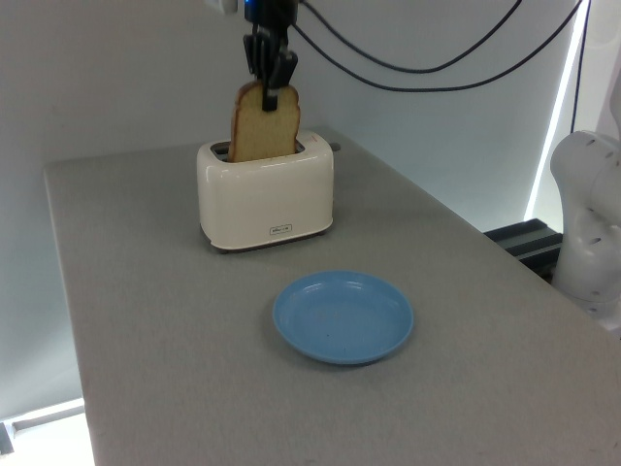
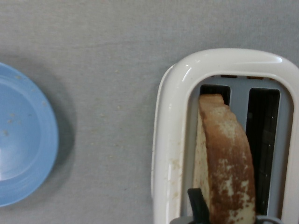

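Note:
A slice of bread (image 1: 262,134) stands upright, partly raised out of the left slot of the white toaster (image 1: 267,204), as the wrist view shows. My gripper (image 1: 270,97) is shut on the bread's top edge from above. In the wrist view a dark finger (image 2: 198,205) shows at the bottom edge, with grey parts of the gripper on either side of the bread. The other slot (image 2: 261,140) is empty.
A blue plate (image 1: 343,316) lies on the grey table (image 1: 165,369) in front of the toaster, apparently empty apart from crumbs. A white robot body (image 1: 587,223) stands beyond the right edge; cables hang at the upper right.

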